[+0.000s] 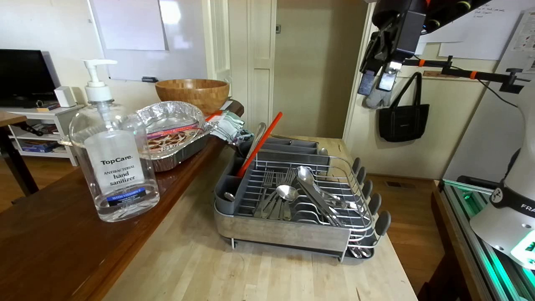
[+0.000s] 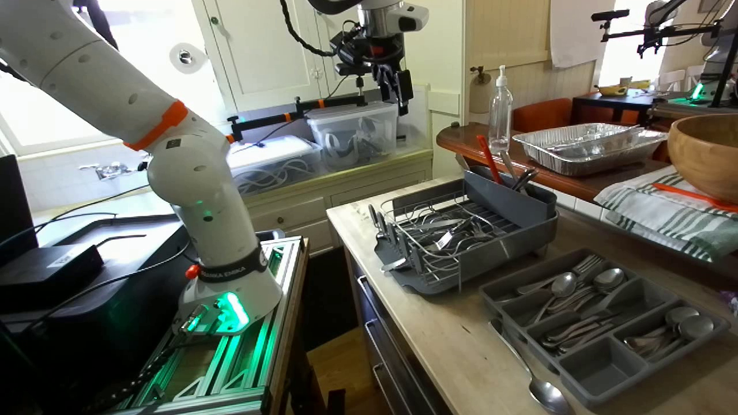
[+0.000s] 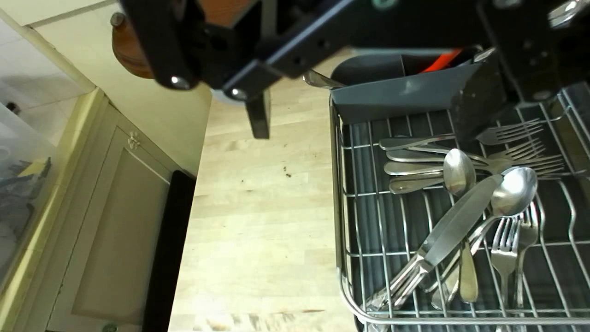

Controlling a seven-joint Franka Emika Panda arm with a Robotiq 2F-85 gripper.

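My gripper [image 1: 377, 82] hangs high above the counter, well clear of everything on it. In the wrist view its fingers [image 3: 258, 119] stand wide apart, open, with nothing between them. Below is the dish rack [image 1: 283, 228], a wire frame with a grey caddy [image 3: 409, 94] along one side. Forks [image 3: 506, 251], spoons [image 3: 514, 191] and knives [image 3: 462, 221] lie loosely piled on its wires. Beside the rack, the grey cutlery tray [image 2: 602, 391] holds sorted spoons and forks, with one front compartment empty. A large spoon [image 2: 546, 395] lies on the counter against the tray's near side.
A red-handled utensil [image 1: 261, 143] sticks up from the caddy. On the raised wooden ledge stand a sanitizer bottle [image 1: 118, 165], a foil pan [image 2: 588, 148] and a wooden bowl [image 1: 193, 93]. Bare counter [image 3: 260, 221] lies beside the rack.
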